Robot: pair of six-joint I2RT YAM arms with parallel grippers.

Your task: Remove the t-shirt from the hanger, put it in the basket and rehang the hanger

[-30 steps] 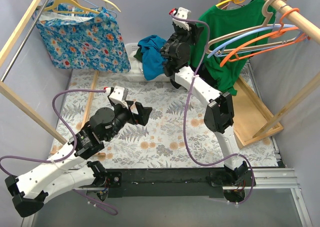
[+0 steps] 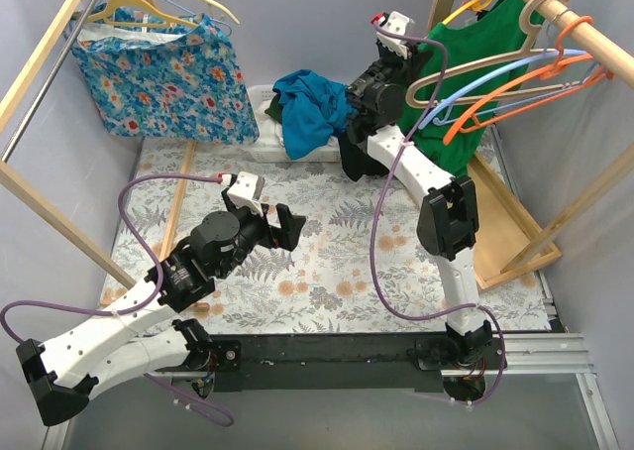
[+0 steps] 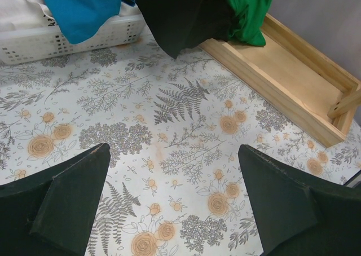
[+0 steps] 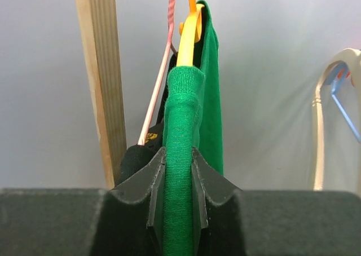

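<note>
On the rail at the right hangs a green t shirt (image 2: 466,73), over a yellow hanger (image 2: 474,4). My right gripper is shut on the shirt's shoulder, with green cloth (image 4: 183,109) bunched between its fingers. Just above the grip, the yellow hanger (image 4: 190,39) comes out of the cloth and runs up to its hook. The far side of the shirt is hidden in the right wrist view. Over the floral table surface, my left gripper (image 2: 289,229) stands open and empty, its fingers (image 3: 73,194) wide apart.
Several empty hangers (image 2: 555,68) crowd the rail in front of the shirt. A white basket (image 2: 263,151) with teal cloth (image 2: 315,108) stands at the back. Patterned blue cloth (image 2: 163,83) hangs at the left. A wooden base (image 2: 505,222) lies below the rail; mid-table is clear.
My right gripper has moved to the right, towards the hanging rail, and the shirt's near side has shifted and bunched with it. The left arm has shifted only slightly.
</note>
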